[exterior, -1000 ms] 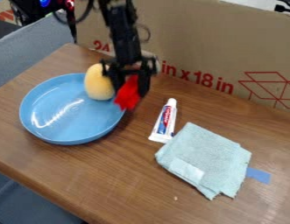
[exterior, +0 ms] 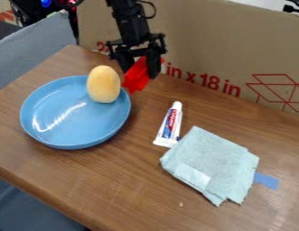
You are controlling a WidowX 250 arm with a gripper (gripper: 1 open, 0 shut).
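My black gripper (exterior: 135, 55) is shut on a red object (exterior: 135, 76), held above the table just right of a pale yellow egg-shaped item (exterior: 103, 84). That item sits on the right rim of a blue plate (exterior: 65, 119) on the wooden table. The exact shape of the red object is hard to tell.
A white toothpaste tube (exterior: 169, 124) lies right of the plate. A folded pale blue cloth (exterior: 210, 166) lies at the lower right beside a piece of blue tape (exterior: 266, 180). A cardboard panel (exterior: 224, 45) stands along the back. The front of the table (exterior: 139, 198) is clear.
My gripper has risen and moved back with the red object in it, leaving more of the yellow item visible.
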